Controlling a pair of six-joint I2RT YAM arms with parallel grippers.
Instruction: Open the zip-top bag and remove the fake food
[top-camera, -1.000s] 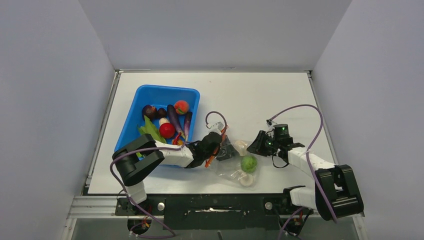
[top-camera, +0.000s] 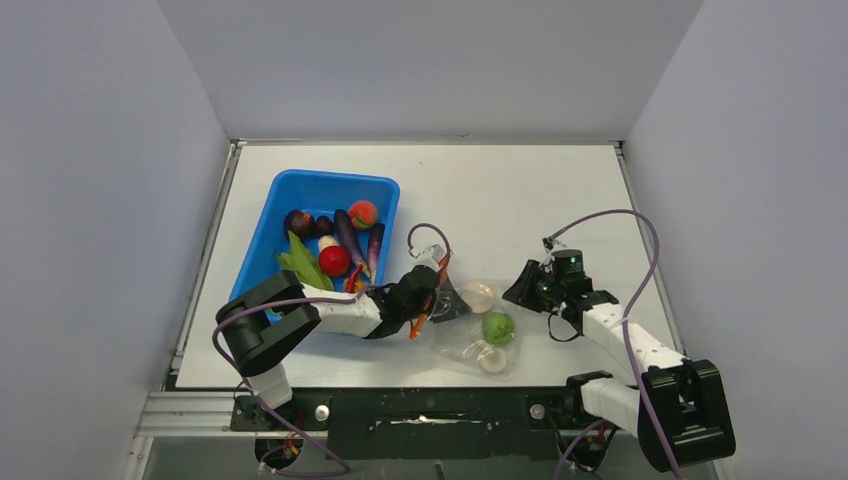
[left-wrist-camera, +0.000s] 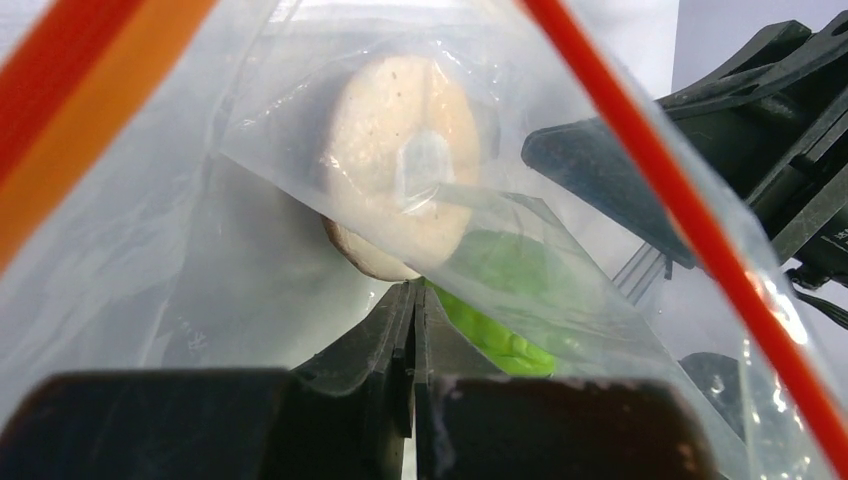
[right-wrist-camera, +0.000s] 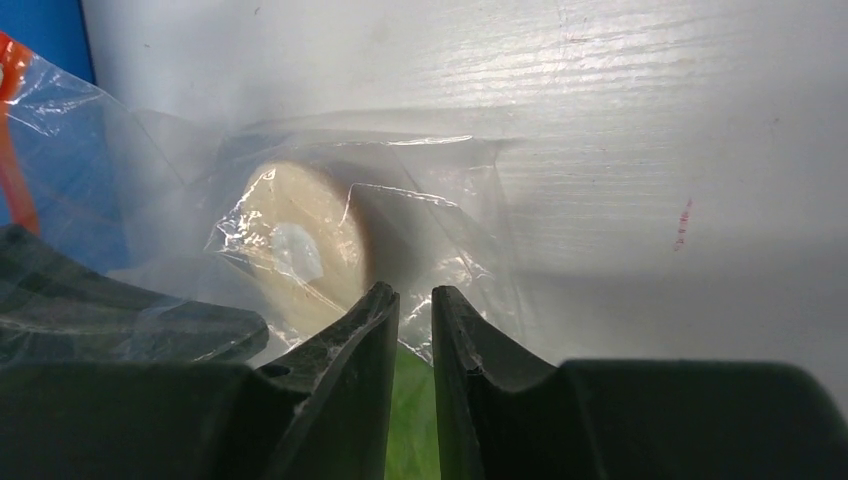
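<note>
A clear zip top bag (top-camera: 455, 346) lies on the table with its orange-red zip strips (left-wrist-camera: 655, 165) spread apart. Inside it are a pale round mushroom-like piece (left-wrist-camera: 405, 150), a green vegetable (top-camera: 498, 328) and another pale round piece (top-camera: 492, 359). Between the strips, my left gripper reaches into the bag, shut and empty, its tips just below the first pale piece in its wrist view. At the bag's right edge is my right gripper, closed to a narrow gap with clear film showing between its fingers; how firmly it grips is hard to see.
A blue bin (top-camera: 391, 205) at the left holds several play foods, including a red tomato (top-camera: 334, 261) and eggplants. My left arm crosses the bin's front corner. Bare table (top-camera: 500, 200) stretches behind the bag and to its right.
My right gripper has shifted slightly right, away from the left one. The pale piece near it shows more clearly and sits a little further left. My left gripper has barely moved.
</note>
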